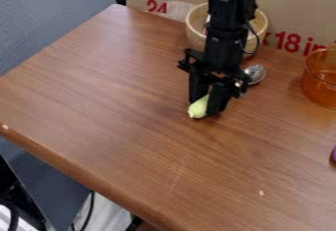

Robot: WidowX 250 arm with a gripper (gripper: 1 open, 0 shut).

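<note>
My black gripper [210, 89] is low over the wooden table [105, 107], right of centre, with a pale green, elongated object [199, 106] between or just below its fingers. The object's upper part is hidden by the gripper, so whether the fingers are closed on it is unclear.
A cream bowl [197, 19] stands behind the gripper against a cardboard panel [296, 9]. The green object's metal spoon [254, 74] head shows to the right, beside an orange transparent container [319, 83]. A purple item [332, 154] shows at the right edge. The left and front of the table are clear.
</note>
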